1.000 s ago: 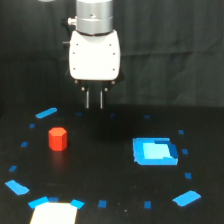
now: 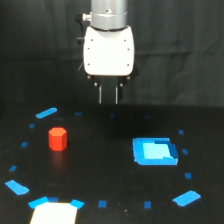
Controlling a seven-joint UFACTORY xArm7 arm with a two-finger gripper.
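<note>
The white gripper (image 2: 108, 92) hangs high at the top centre, its two thin fingers pointing down and apart, with nothing visible between them. A red block (image 2: 58, 139) sits on the dark table at the left. A blue square piece (image 2: 138, 150) with a light blue inner area lies at the right, below and right of the gripper. A cream-coloured piece (image 2: 52, 213) is cut off at the bottom left edge.
Blue strips (image 2: 186, 198) and small blue marks are scattered round the dark table (image 2: 110, 175). The middle of the table between the red block and the blue piece is clear.
The gripper has moved to the right and slightly up. The objects on the table look unmoved.
</note>
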